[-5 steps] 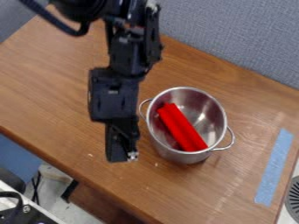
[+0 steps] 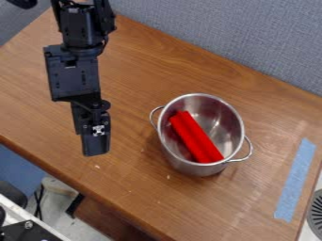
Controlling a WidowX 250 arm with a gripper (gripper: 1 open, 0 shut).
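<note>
A steel pot (image 2: 220, 118) with two wire handles stands on the wooden table, right of centre. A long red object (image 2: 194, 136) lies inside it, slanted. My black gripper (image 2: 94, 141) hangs over the table to the left of the pot, apart from it; whether its fingers are open or shut is unclear at this size.
The wooden table (image 2: 151, 198) is mostly clear on the left and front. A strip of blue tape (image 2: 295, 179) is on the right. A grey padded wall runs along the back. Cables and floor show beyond the near left edge.
My arm and gripper have moved left and a little up, away from the pot. The pot and red object look unchanged.
</note>
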